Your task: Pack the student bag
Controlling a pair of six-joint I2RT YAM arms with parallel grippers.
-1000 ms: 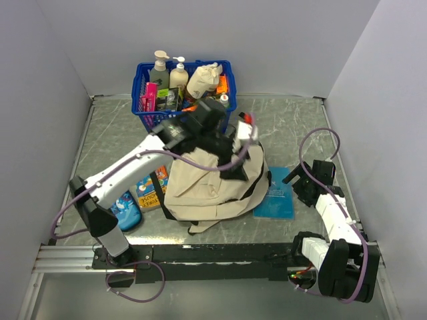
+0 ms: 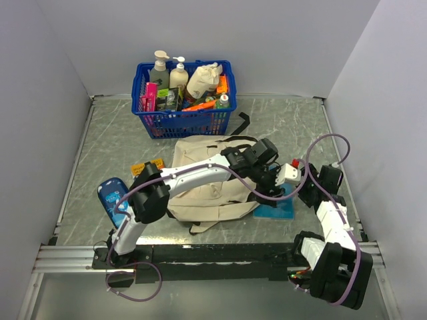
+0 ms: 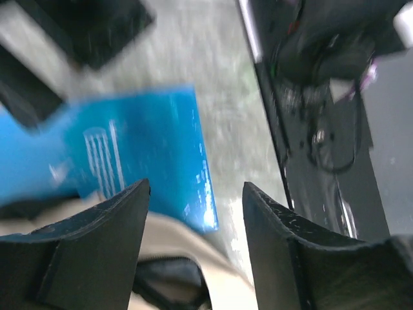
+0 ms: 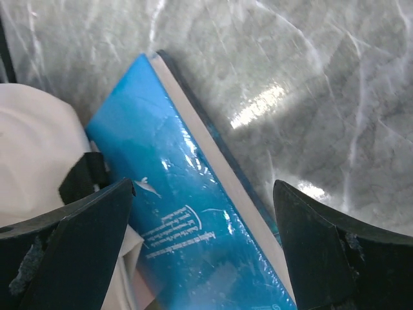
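The beige backpack (image 2: 207,203) lies open in the middle, black straps trailing. A blue book (image 2: 273,210) lies flat beside its right side; in the right wrist view the book (image 4: 184,213) touches the bag's fabric. My left gripper (image 2: 270,190) hangs over the bag's right edge and the book, its fingers apart with nothing visible between them. My right gripper (image 2: 307,183) is at the right of the book, fingers apart above it. A blue pencil case (image 2: 113,200) and a yellow book (image 2: 143,167), partly hidden by the left arm, lie at the left.
A blue basket (image 2: 190,123) full of bottles, packets and a cloth bag stands at the back. Walls close in the left, back and right. Bare counter (image 2: 287,120) shows at the back right.
My left arm has swung from high near the basket down and right to over the book and bag edge. The right arm has shifted slightly rightward and toward the front.
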